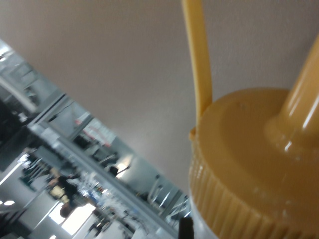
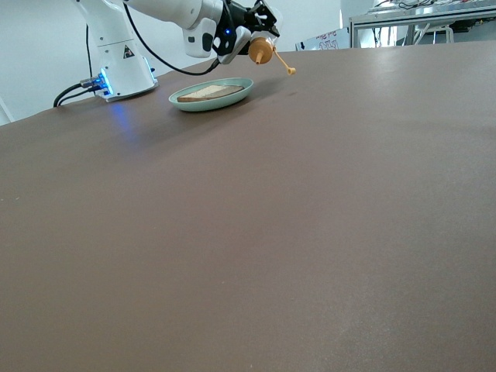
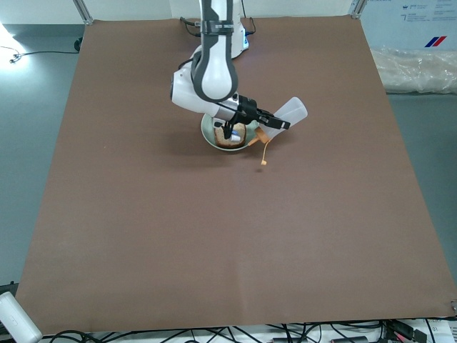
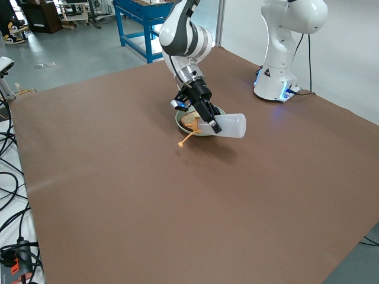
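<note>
My gripper (image 3: pixel 258 123) is shut on a translucent squeeze bottle (image 4: pixel 227 125) with an orange cap (image 1: pixel 249 164), held tilted above and beside a pale green plate (image 2: pixel 182 105). A slice of bread (image 2: pixel 209 93) lies on the plate. The bottle's nozzle (image 1: pixel 304 94) and its thin tethered tip cover (image 3: pixel 264 158) point downward in the side views. The gripper hides part of the bread from the left camera. In the wrist view the cap fills the lower right.
The brown table (image 3: pixel 235 236) is otherwise clear. The robot's white base (image 2: pixel 124 70) stands at its back edge, with cables. Cables also run along the front edge.
</note>
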